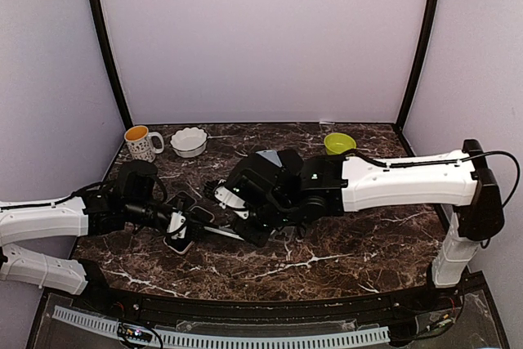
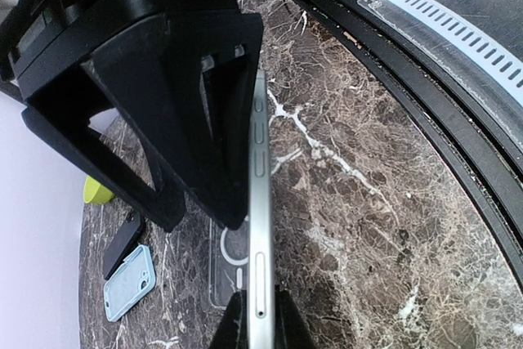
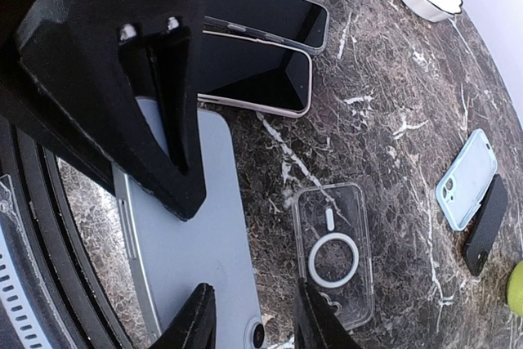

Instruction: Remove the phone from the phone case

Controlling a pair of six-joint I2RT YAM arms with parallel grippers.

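A silver phone is held on edge by my left gripper, shown edge-on (image 2: 261, 202) in the left wrist view. My right gripper is at the phone's other end, its fingers apart; whether the phone is between them is unclear. A clear case (image 3: 366, 251) with a white ring lies on the table below, seen beside the phone. The top view hides most of this behind the arms.
Two dark-screened phones (image 3: 253, 75), a pale blue case (image 3: 466, 173) and a black item (image 3: 486, 222) lie around. A mug (image 1: 140, 145), white bowl (image 1: 189, 143) and green bowl (image 1: 338, 143) stand at the back. The front right table is clear.
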